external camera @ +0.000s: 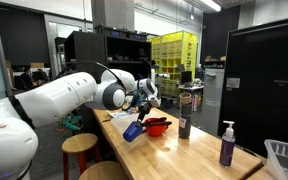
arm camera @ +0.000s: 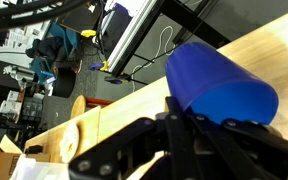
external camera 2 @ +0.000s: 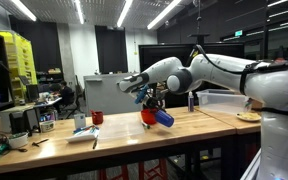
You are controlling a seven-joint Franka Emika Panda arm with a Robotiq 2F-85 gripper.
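Observation:
A blue cup (arm camera: 219, 80) fills the upper right of the wrist view, its open mouth facing the lower right. My gripper is shut on the cup's near rim. In exterior view 1 the blue cup (external camera: 133, 131) hangs tilted close to the table's left edge, below the gripper (external camera: 142, 116). Exterior view 2 has the blue cup (external camera 2: 164, 118) tilted beside a red bowl (external camera 2: 149, 117). Whether the cup touches the table cannot be told.
Right of the cup, the red bowl (external camera: 157, 128) sits on the wooden table (external camera: 189, 155). A dark canister (external camera: 185, 121) and a purple bottle (external camera: 227, 146) stand farther right, near a clear bin (external camera: 284, 158). Stools (external camera: 80, 143) are at the left. The table's front is free.

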